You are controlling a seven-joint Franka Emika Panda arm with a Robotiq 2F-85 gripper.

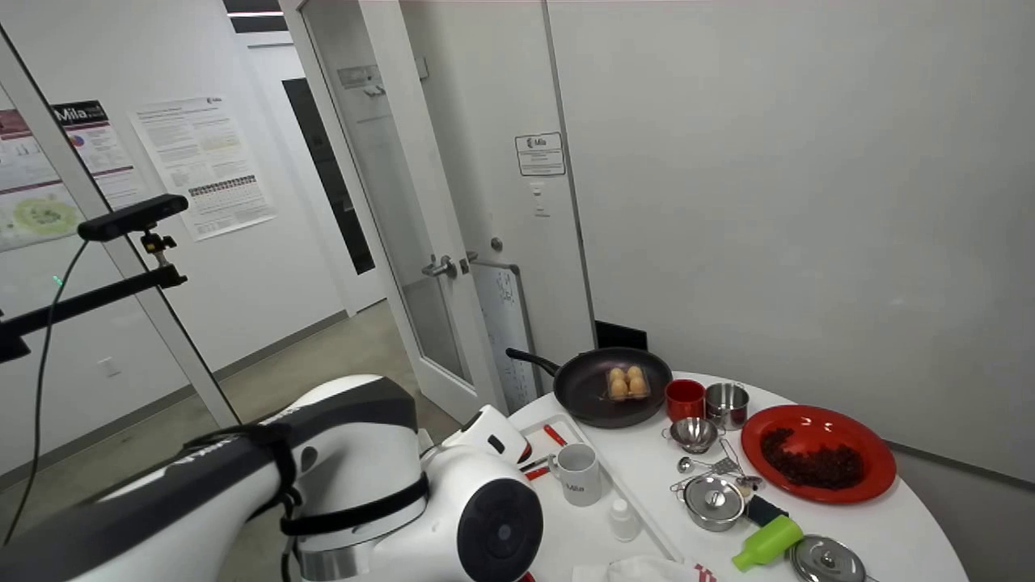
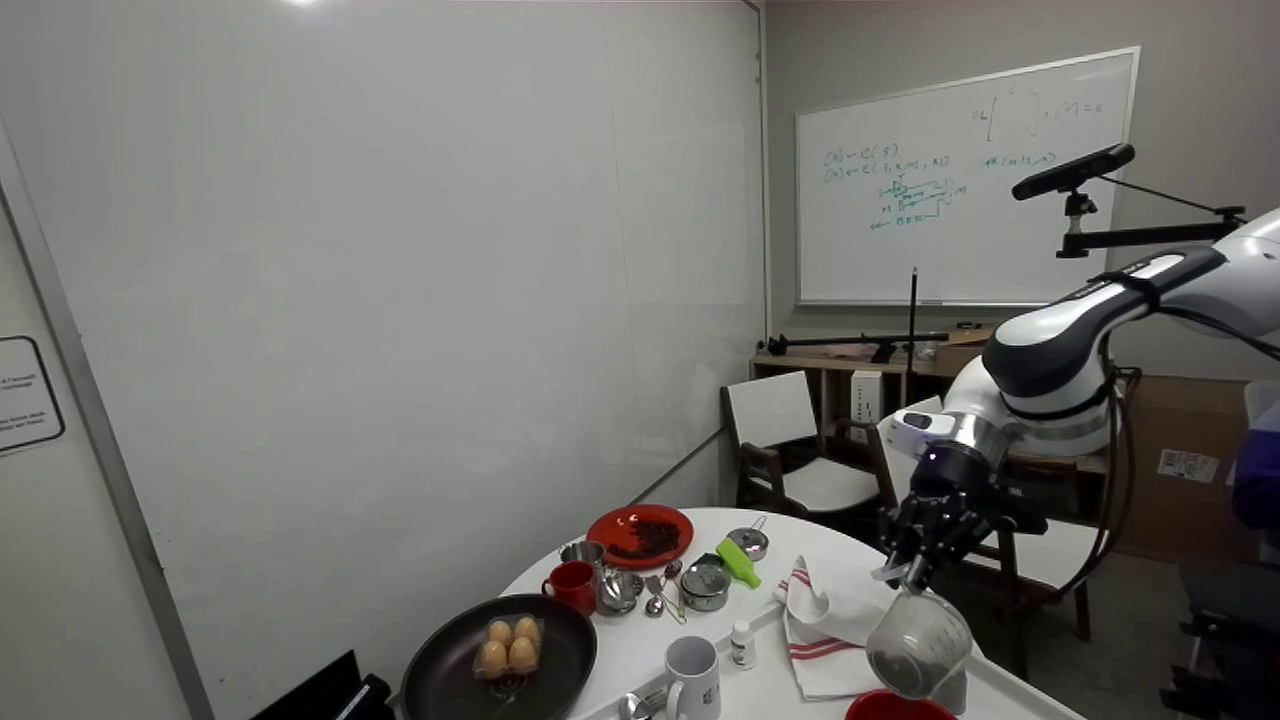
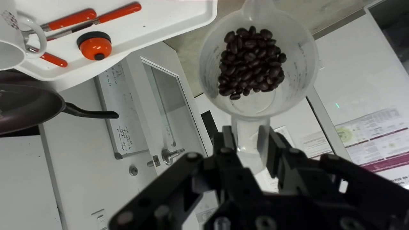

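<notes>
Clasped by its handle, a clear plastic measuring cup hangs from my gripper, which is shut on it. Dark beans lie inside the cup in the wrist view. From exterior view 2 the same cup looks tilted and hangs over or close to a red bowl, which the lower edge cuts off. My gripper is above the cup there. In exterior view 1 the arm hides both cup and gripper.
A white mug, a small white bottle and a striped towel are close by. Farther off stand a pan with eggs, a red plate of dark bits, and small metal pots. Red-handled utensils lie in the white tray.
</notes>
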